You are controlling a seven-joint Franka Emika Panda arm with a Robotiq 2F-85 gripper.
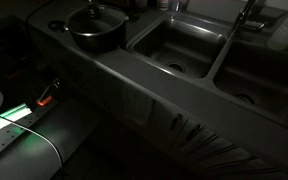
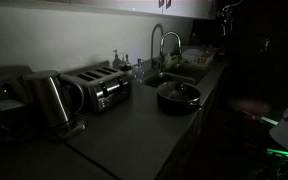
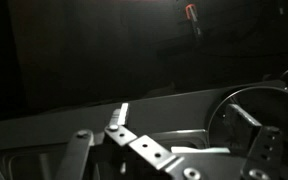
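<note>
In the dim wrist view my gripper stands open, its two fingers wide apart with nothing between them. Its fingers reach over the counter edge, with dark space beyond. A dark round pot (image 1: 99, 40) sits on the counter left of the sink in exterior view 1; its top seems covered by a lid (image 1: 92, 16). The same pot (image 2: 178, 98) shows near the counter's front edge in exterior view 2. Part of its round rim (image 3: 212, 118) appears behind the right finger in the wrist view. Contact between finger and pot cannot be judged.
A double sink (image 1: 180, 46) lies right of the pot, with a faucet (image 2: 165, 42) behind. A toaster (image 2: 99, 88) and a kettle (image 2: 52, 98) occupy the counter's other end. Bare counter (image 2: 134, 140) lies in front of the toaster. The floor area is very dark.
</note>
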